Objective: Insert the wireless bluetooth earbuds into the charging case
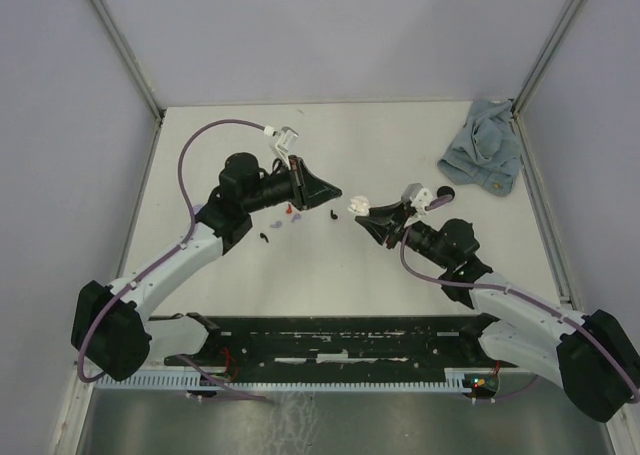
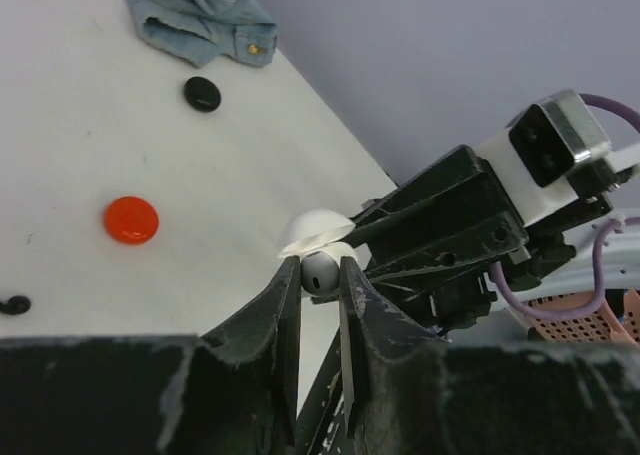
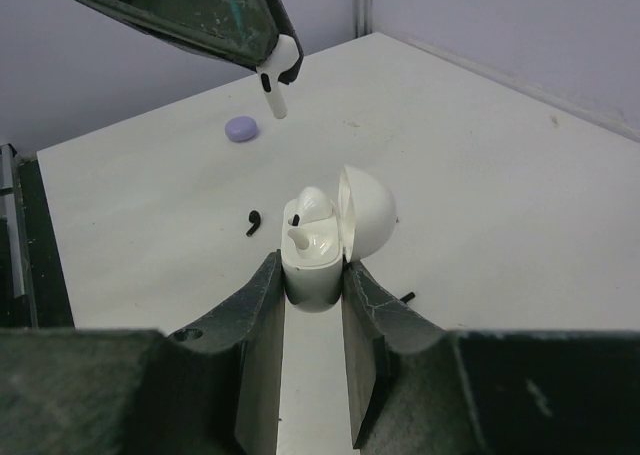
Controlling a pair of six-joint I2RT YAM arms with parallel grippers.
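My left gripper (image 1: 333,195) points right toward the white charging case (image 1: 359,205), shut on a small white earbud (image 2: 321,271), which lines up in front of the case in the left wrist view. My right gripper (image 1: 384,229) is shut on the case (image 3: 311,264), whose lid (image 3: 369,208) stands open. In the right wrist view the earbud (image 3: 275,91) hangs from the left gripper's fingertips, above and left of the case, apart from it.
A red disc (image 2: 131,219), a black disc (image 1: 446,193) and small coloured pieces lie on the white table (image 1: 260,285). A folded denim cloth (image 1: 480,145) lies at the back right.
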